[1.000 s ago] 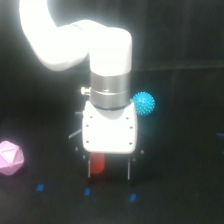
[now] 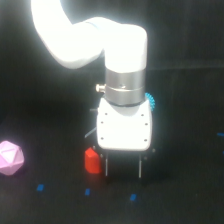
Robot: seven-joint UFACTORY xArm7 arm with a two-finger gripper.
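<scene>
My gripper [image 2: 123, 175] points down at mid-frame below its white hand. Its two thin fingers stand well apart, with only dark surface visible between them. A small red block [image 2: 92, 161] lies just left of the left finger, outside the gap in this view. How far apart the finger and block are in depth is unclear. Farther left rests a pink faceted ball [image 2: 10, 158], partly cut off by the frame edge. Behind the hand, a spiky light-blue ball [image 2: 151, 102] is mostly hidden by the wrist.
Small blue marks, among them one blue mark [image 2: 133, 198] in front and another blue mark [image 2: 40, 187] at left, dot the dark surface. To the right of the gripper, the surface looks clear.
The arm and gripper have shifted right. Earlier the red block showed between the fingers; now it appears left of them. The light-blue ball has become mostly covered by the wrist.
</scene>
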